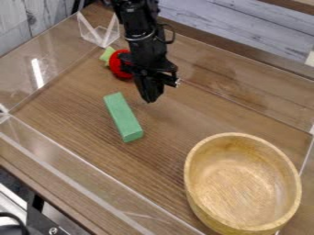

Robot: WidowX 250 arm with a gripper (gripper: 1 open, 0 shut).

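Observation:
My black gripper [151, 87] hangs over the middle-back of the wooden table, to the right of a red round object [120, 64] that is partly behind it. A green rectangular block [123, 117] lies on the table below and left of the gripper. Whether the fingers are open or shut is hard to make out.
A large round tan bowl [241, 182] sits at the front right. A small pale green object [106, 55] is beside the red one. The back-right and front-left parts of the table [233, 101] are clear.

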